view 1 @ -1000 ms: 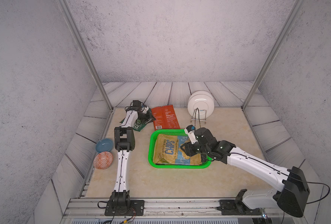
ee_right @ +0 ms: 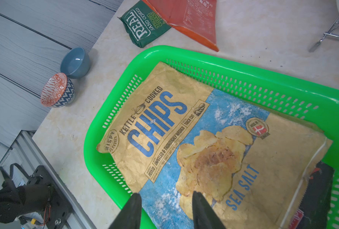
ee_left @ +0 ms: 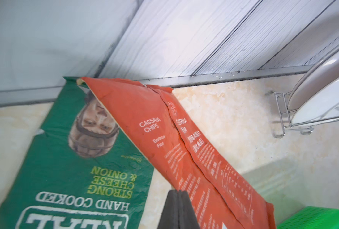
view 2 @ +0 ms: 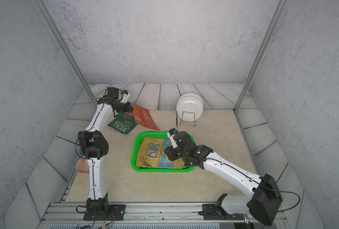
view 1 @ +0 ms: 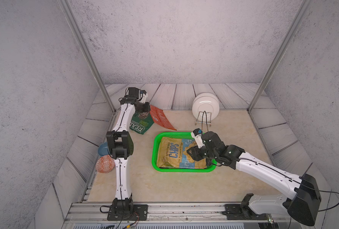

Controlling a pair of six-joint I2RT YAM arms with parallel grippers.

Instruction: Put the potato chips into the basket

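A kraft Kettle Cooked chips bag (ee_right: 158,126) lies in the green basket (ee_right: 215,67), another dark packet beneath it. My right gripper is over that bag, fingers apart, nothing seen between them. At the back left, my left gripper is shut above a green Real chips bag (ee_left: 74,175) and a red cassava chips bag (ee_left: 150,126); the red one is raised along its left edge, partly over the green. Whether the left fingertips hold its edge is unclear.
White plates (view 1: 205,103) stand in a wire rack behind the basket. A blue bowl (ee_right: 74,63) and a patterned bowl (ee_right: 57,90) sit at the left edge. The front and right of the table are clear.
My left gripper has moved up and leftward; the red bag has tilted and shifted with its left side raised. The right arm has shifted slightly rightward.
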